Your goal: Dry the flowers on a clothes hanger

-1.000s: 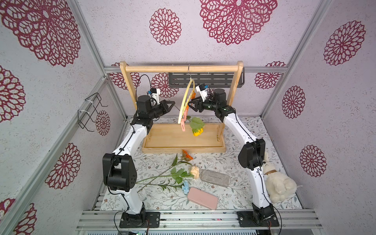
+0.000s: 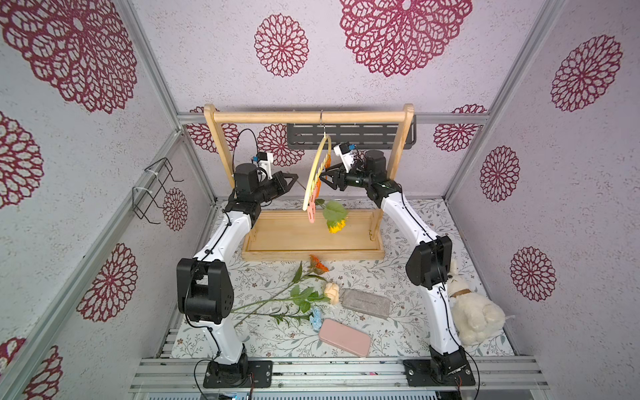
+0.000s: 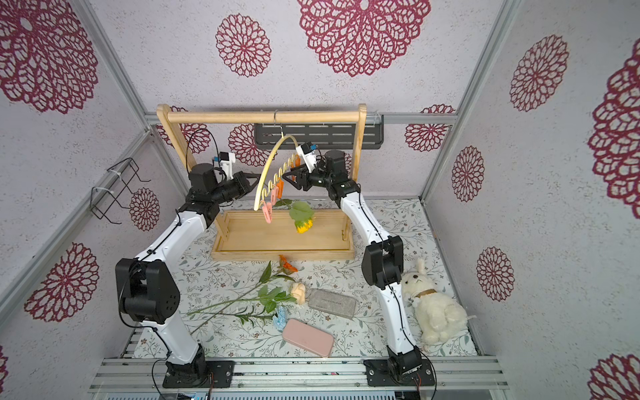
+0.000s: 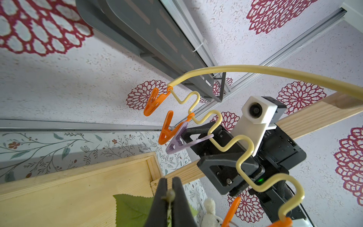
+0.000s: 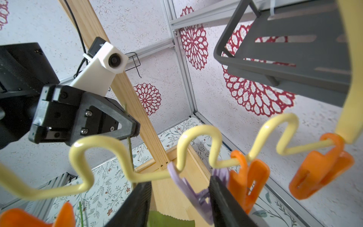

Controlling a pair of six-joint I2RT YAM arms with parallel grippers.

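A cream hanger (image 2: 312, 164) hangs from the wooden rack, with orange, pink and purple clips (image 4: 180, 143). My left gripper is shut on the thin stem of a sunflower (image 2: 337, 224), whose bloom and big leaf (image 4: 132, 210) hang below the hanger. From the right, my right gripper is at the purple clip (image 5: 194, 193), fingers either side of it; whether it grips the clip is unclear.
The rack's wooden tray (image 2: 273, 233) is below. Loose flowers (image 2: 300, 300), a grey case (image 2: 365, 302), a pink case (image 2: 344, 337) and a plush toy (image 2: 476, 316) lie on the table. A grey shelf (image 3: 360, 133) is behind.
The hanger and its clips stayed almost still over the last second. Both arms are almost still.
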